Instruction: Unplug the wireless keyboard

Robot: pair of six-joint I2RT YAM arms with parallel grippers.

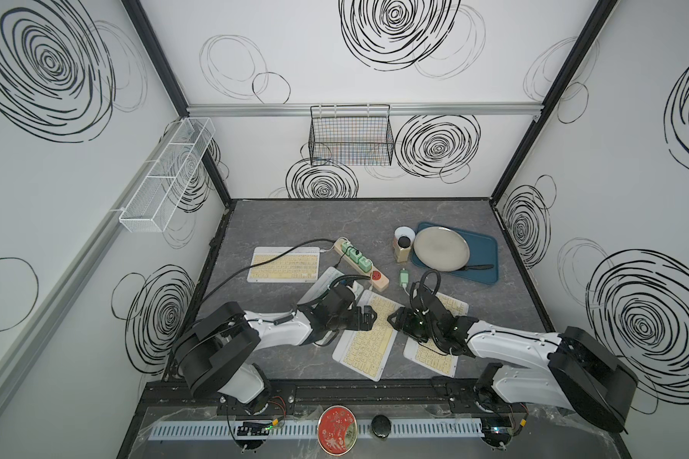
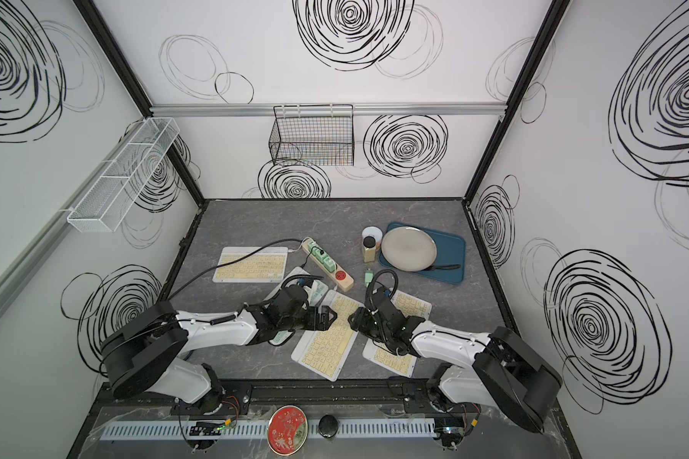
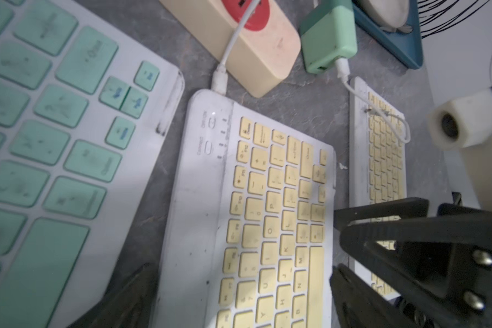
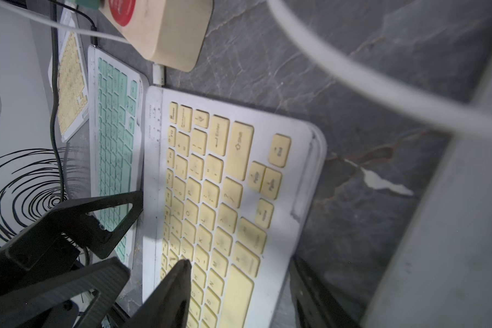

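A white keyboard with cream keys (image 3: 273,235) lies centre front; a white cable (image 3: 237,35) has its connector (image 3: 219,79) at that keyboard's upper edge, beside the power strip (image 1: 360,261). My left gripper (image 1: 363,319) is open above this keyboard's left side, away from the connector. My right gripper is open low over its right edge, nothing visibly held. A teal keyboard (image 3: 60,164) lies to the left, another cream-keyed keyboard (image 1: 283,264) behind left, and a third (image 3: 382,158) at right, cabled to a green adapter (image 3: 328,38).
A blue tray (image 1: 482,271) with a plate (image 1: 440,248) and a container (image 1: 402,246) stand back right. Wire baskets (image 1: 350,137) hang on the walls. The back left of the table has a keyboard on it. A long black cable crosses the left.
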